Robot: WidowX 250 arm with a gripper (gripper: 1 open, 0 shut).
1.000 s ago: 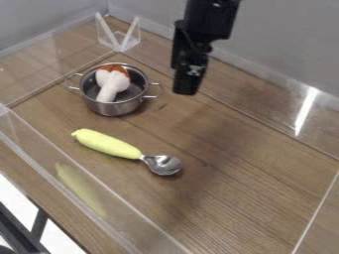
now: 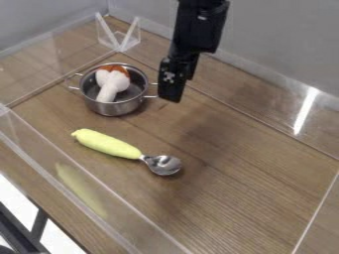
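The black robot gripper (image 2: 173,85) hangs from the top centre, just right of the steel pot, its fingers pointing down; whether it is open or shut is unclear. The pot (image 2: 134,93) holds a white item with a red-orange part (image 2: 114,81). In front lies a spoon (image 2: 165,164) with a yellow corn-like handle (image 2: 106,143), bowl end to the right.
A clear V-shaped bracket (image 2: 121,38) stands behind the pot. The wooden surface (image 2: 245,174) is clear at the right and front, bounded by transparent or pale walls at the back and sides.
The gripper has moved left toward the pot and somewhat downward. The pot, its contents and the spoon have not visibly moved.
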